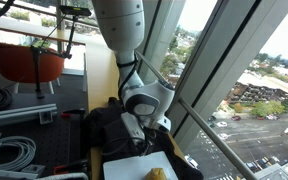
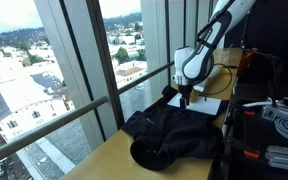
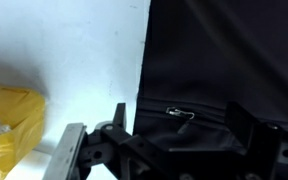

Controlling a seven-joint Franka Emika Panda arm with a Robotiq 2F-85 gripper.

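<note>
A black cloth garment (image 2: pixel 179 132) is spread over the wooden ledge. In the wrist view its dark fabric (image 3: pixel 189 70) fills the right side, and a small metal zipper pull (image 3: pixel 182 113) shows between my fingers. My gripper is open above the cloth, holding nothing; whether its tips touch the fabric cannot be made out. Left of the garment lies a white board (image 3: pixel 89 50) bearing a crumpled yellow package (image 3: pixel 9 125). The board (image 1: pixel 129 168) and package (image 1: pixel 158 174) also appear at the bottom of exterior view 1.
Tall windows with a metal rail (image 2: pixel 59 122) run along one side of the ledge. Opposite stands a dark cart with coiled cable (image 1: pixel 14 150). An orange chair (image 1: pixel 34 65) is farther off. Bare wood (image 2: pixel 109 160) shows beside the garment.
</note>
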